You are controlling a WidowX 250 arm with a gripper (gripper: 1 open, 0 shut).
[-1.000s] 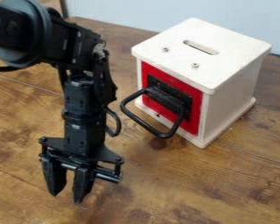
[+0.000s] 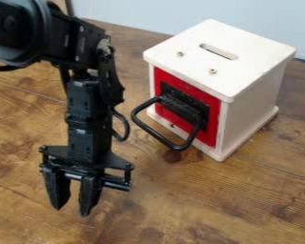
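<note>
My black gripper (image 2: 73, 191) hangs on the left over the wooden floor or table, fingers pointing down and slightly parted, with nothing seen between them. To its right stands a pale wooden box (image 2: 244, 105) with a slot on top, a red front panel (image 2: 216, 122) and a black looped handle (image 2: 177, 144) sticking out from a dark central plate. The gripper is apart from the box, to the left of and lower in view than the handle.
The wooden surface (image 2: 232, 200) is clear in front of the box and right of the gripper. A white wall runs along the back.
My gripper and arm have risen slightly in the view since about a second ago. The box and its handle have not moved.
</note>
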